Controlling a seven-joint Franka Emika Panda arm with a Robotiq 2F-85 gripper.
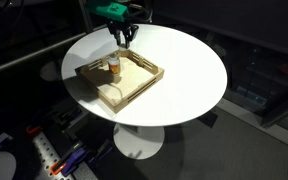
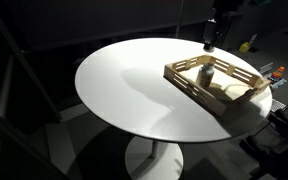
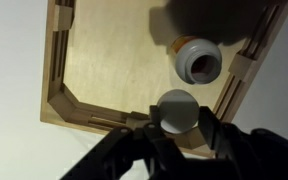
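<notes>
An uncapped jar (image 3: 199, 62) with an orange label stands upright inside the shallow wooden tray (image 3: 57, 60). In exterior view 1 the jar (image 1: 114, 64) is toward the tray's left side. My gripper has a round, whitish lid (image 3: 177, 104) between its fingertips and looks shut on it. Exterior view 1 places the gripper (image 1: 124, 45) above the far edge of the tray (image 1: 144, 90), clear of the jar. The lid is too small to make out there. Exterior view 2 also shows the jar (image 2: 205, 74) in the tray.
The tray rests on a round white table (image 1: 189, 75) near one edge. Much of the tabletop beside it is bare. A dark arm (image 2: 222, 25) reaches in from behind the tray, whose slatted walls surround the jar.
</notes>
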